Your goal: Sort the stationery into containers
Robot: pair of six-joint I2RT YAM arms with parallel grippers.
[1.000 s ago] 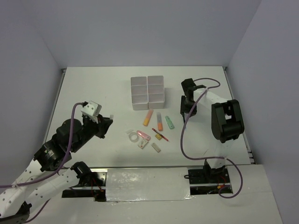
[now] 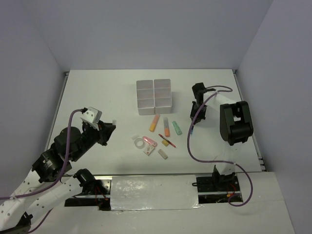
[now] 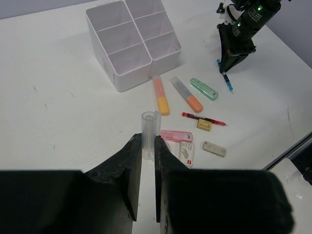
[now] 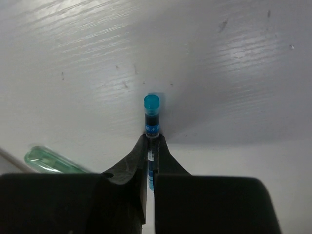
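My left gripper is shut on a clear tube, held over the left of the table in the top view. At the right, my right gripper is shut on a slim blue pen, close to the tabletop; the pen's blue end shows beyond the fingertips. Two joined white containers stand at the back middle, their compartments looking empty. On the table lie a yellow-orange case, a clear-and-orange case, a green case, a red pen and a pink stick.
In front lie a small yellow block, a white patterned eraser, a grey eraser and a ring of tape. Free room shows on the left side of the table.
My right gripper has shifted slightly and now sits a little to the right, with the blue pen at its tips. The left arm has drawn back slightly to the left.
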